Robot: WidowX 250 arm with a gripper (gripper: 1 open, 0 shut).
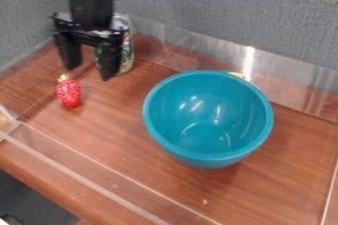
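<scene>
My black gripper point(87, 53) stands open at the left of the wooden surface, above and behind a red strawberry point(69, 92). Its fingers are blurred. A green can point(122, 60) is partly hidden behind the gripper. A teal bowl point(208, 120) sits empty at the right of centre.
A small yellow object point(236, 73) is partly hidden behind the bowl. Grey padded walls point(251, 27) and clear panels edge the surface at back and left. Bare wood lies in front of the strawberry and right of the bowl.
</scene>
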